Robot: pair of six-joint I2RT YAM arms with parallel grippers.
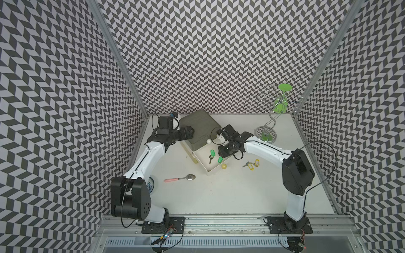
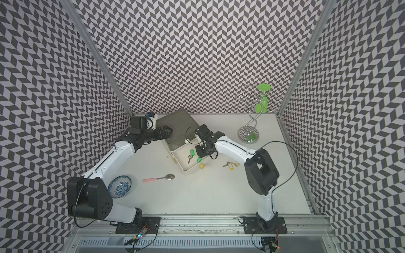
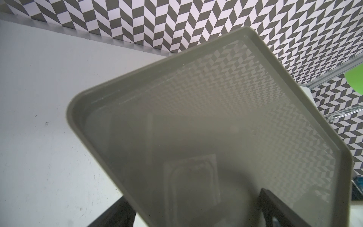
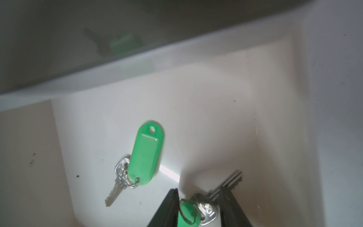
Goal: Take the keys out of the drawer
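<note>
The pulled-out white drawer (image 1: 207,171) holds two key sets with green tags. One green-tagged key (image 4: 146,153) lies flat, clear of my fingers. The other key (image 4: 207,211), with its green tag (image 4: 188,216), sits between the fingers of my right gripper, which are parted and low in the drawer; the view is blurred there, and contact cannot be told. My left gripper stands open over the grey cabinet top (image 3: 211,132), its fingers wide apart, with nothing seen held.
Yellow-tagged keys (image 1: 251,164) lie on the table right of the drawer. A pink-handled spoon (image 1: 179,178) is in front, a blue patterned bowl (image 2: 119,186) at left, a wire stand (image 1: 266,134) at back right. The front middle of the table is clear.
</note>
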